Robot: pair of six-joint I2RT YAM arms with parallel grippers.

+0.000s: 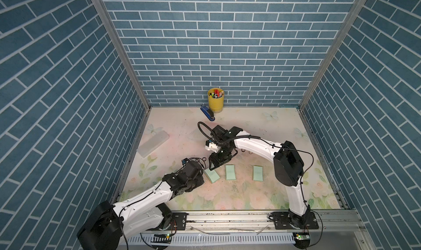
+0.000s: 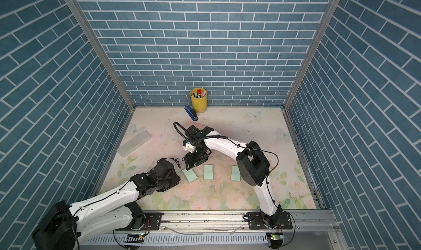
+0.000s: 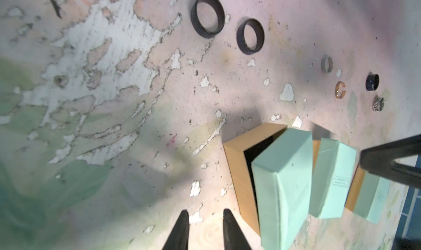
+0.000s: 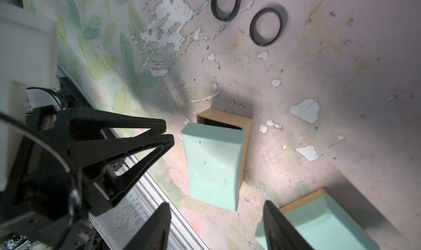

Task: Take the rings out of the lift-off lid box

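The leftmost mint box has its mint lid (image 4: 212,166) tilted and sitting partly over the tan base (image 4: 224,117), with a dark gap along one end. My right gripper is open above the box, its fingers (image 4: 155,228) apart and the lid loose below them. Beside the box's left side, my left gripper stands slightly open with nothing in it. Two dark rings (image 3: 207,15) (image 3: 250,36) lie on the table behind the box. What is inside the box is hidden.
Two more mint boxes (image 1: 230,172) (image 1: 257,173) stand to the right. Several small rings lie beyond, among them a gold ring (image 3: 339,90) and a silver ring (image 3: 327,64). A clear case (image 1: 153,144), a stapler (image 1: 207,112) and a yellow pen cup (image 1: 215,101) are farther off.
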